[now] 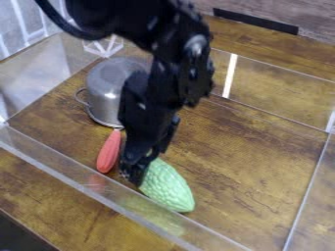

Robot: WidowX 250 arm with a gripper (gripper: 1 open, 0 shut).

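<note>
The black gripper (pixel 137 162) is low over the front middle of the wooden work area, its fingertips between a red carrot-like piece (pixel 108 157) and a green bumpy vegetable (pixel 170 190), close to the latter's upper end and partly covering it. Whether it touches either, and how far its fingers are apart, is unclear. A steel pot (pixel 101 86) stands behind at the left, partly hidden by the arm.
Clear panels (pixel 78 183) edge the work area at the front and left, with another along the right. The wooden surface (pixel 256 147) to the right of the gripper is bare.
</note>
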